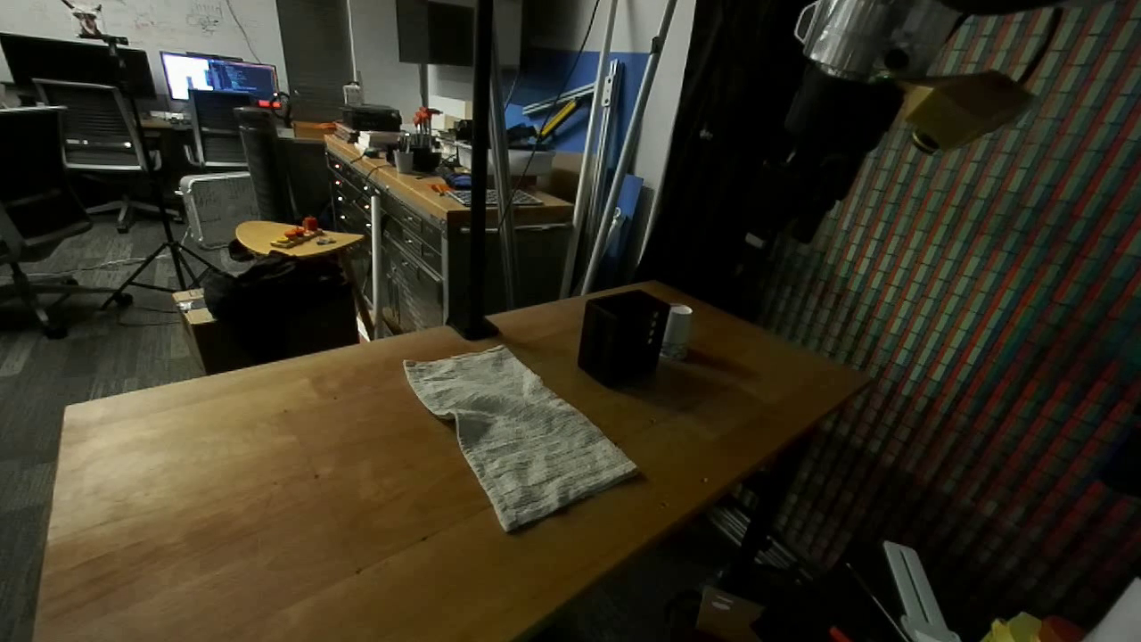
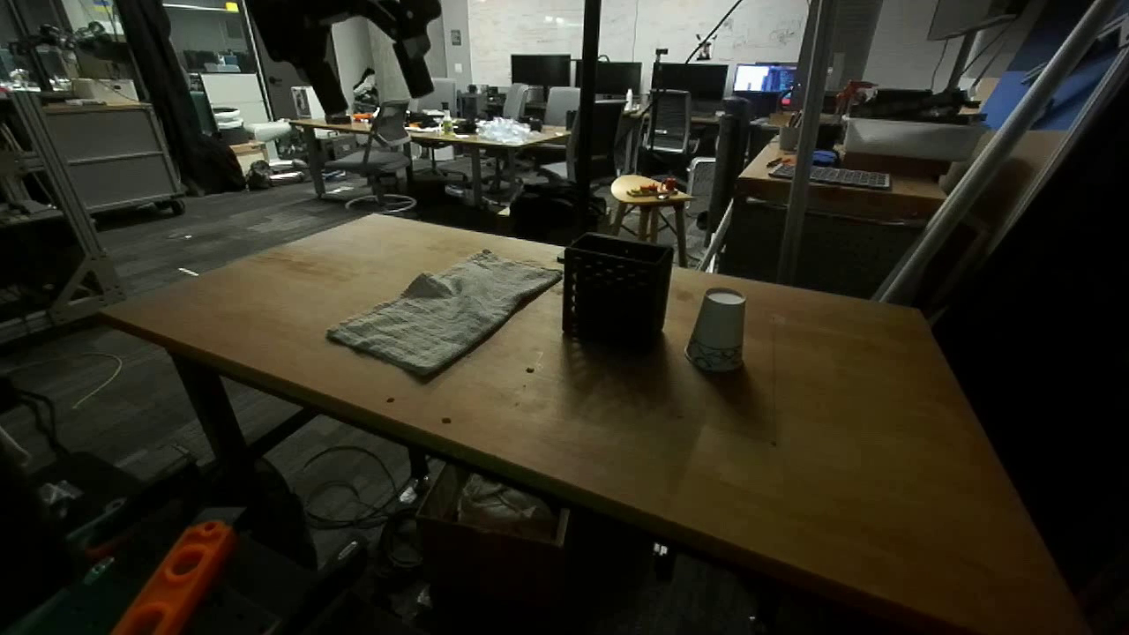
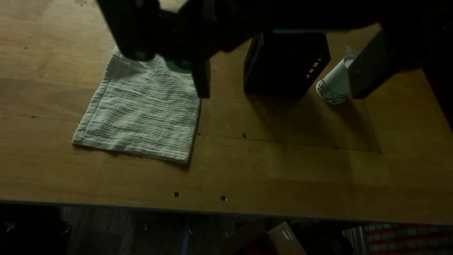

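Note:
My gripper is open high above the table, its two dark fingers (image 3: 202, 78) wide apart with nothing held between them. A light grey cloth (image 1: 535, 444) lies mostly flat on the tabletop, with a raised fold on one side. Beside it stands a black perforated bin (image 2: 616, 291), upright; its inside is too dark to make out. A white paper cup (image 2: 717, 330) with a patterned band sits upside down close to the bin, apart from it. From the wrist, part of the cup (image 3: 335, 83) is hidden behind one finger.
Bare wood covers most of the table (image 1: 246, 503), including the wide area on the cloth's far side from the bin. A dark vertical post (image 1: 478, 182) rises at the table's back edge. Below the near edge lies an open cardboard box (image 2: 492, 550).

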